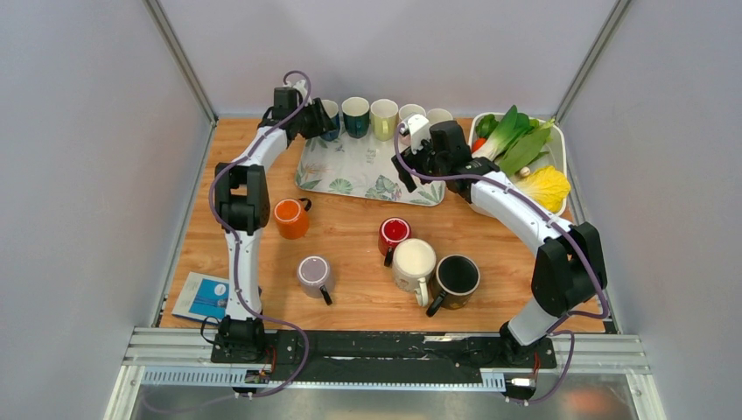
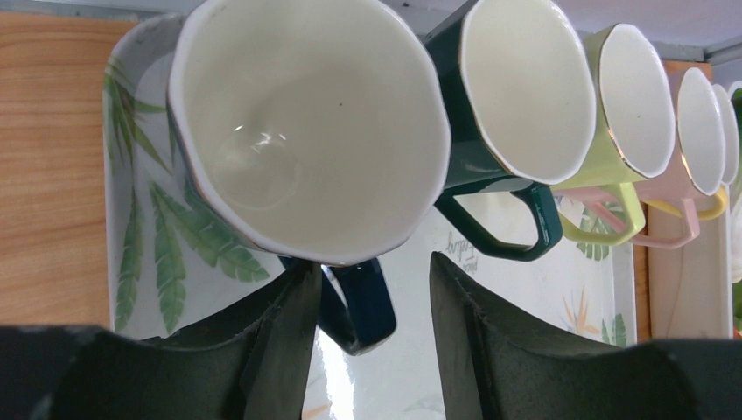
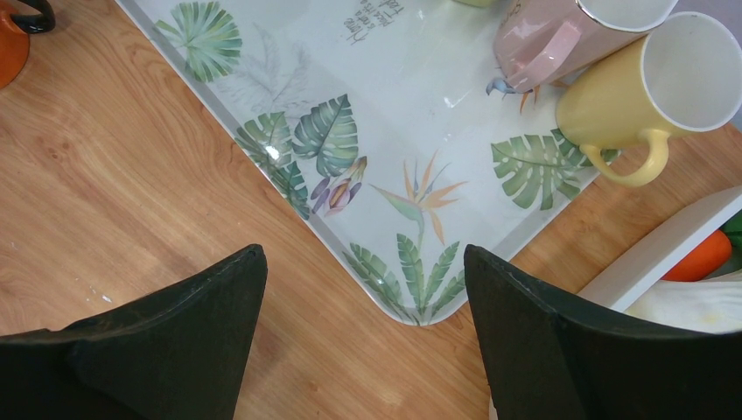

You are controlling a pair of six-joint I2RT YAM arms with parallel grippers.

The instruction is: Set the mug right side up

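My left gripper is part open at the blue mug at the tray's back left, its fingers either side of the dark handle, one close beside it. Right of it stand dark green, light green, pink and yellow mugs, openings up. My right gripper is open over the tray's right part, empty. On the table nearer, orange, lilac and red mugs appear bottom up; cream and black mugs stand beside them.
A white basket of vegetables is at the back right, beside my right arm. A booklet lies at the front left. Bare wood lies in the middle of the table and left of the tray.
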